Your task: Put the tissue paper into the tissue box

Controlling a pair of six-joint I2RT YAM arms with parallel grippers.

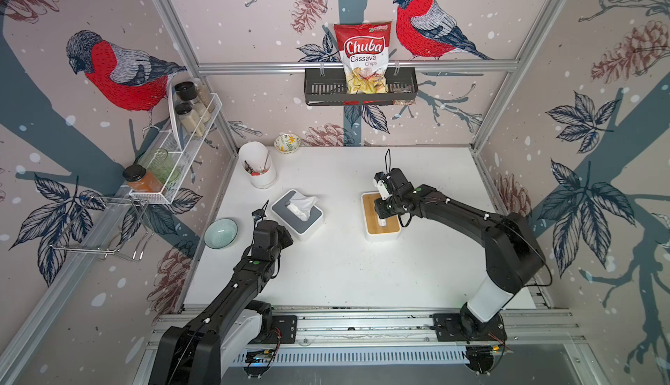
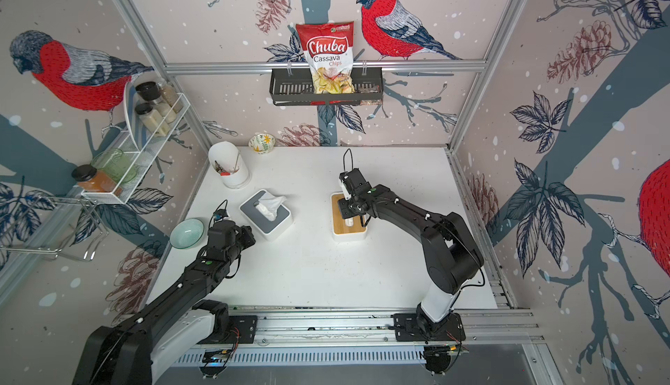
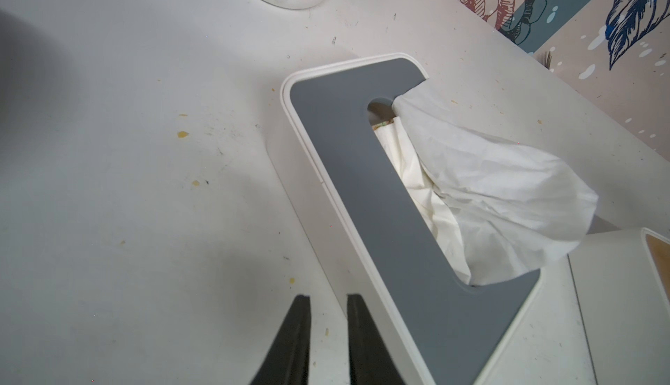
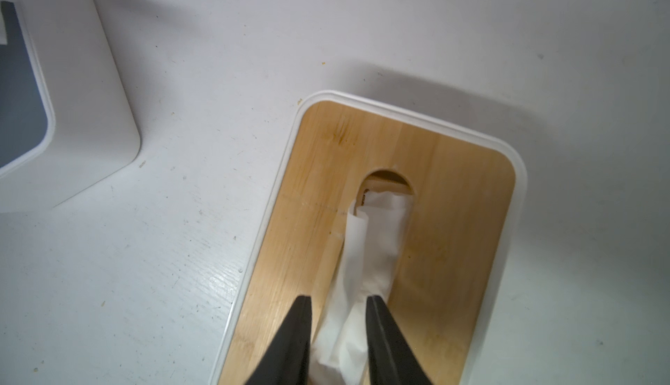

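Two tissue boxes stand on the table. The grey-lidded box (image 1: 280, 207) has white tissue paper (image 3: 502, 196) rising from its slot and flopped over one side of the lid. In the wood-lidded box (image 4: 460, 245), white tissue (image 4: 380, 238) lies low along the slot. Near the grey-lidded box's side, my left gripper is part open with nothing between its fingers. My right gripper hovers over the wood-lidded box's slot, its fingertips part open above the tissue. Whether they touch the tissue cannot be told.
A green bowl (image 1: 221, 233) sits left of the left arm. A white utensil holder (image 1: 257, 164) and a patterned bowl (image 1: 287, 143) stand at the back left. Bare white tabletop (image 1: 335, 266) lies in front of and between the boxes.
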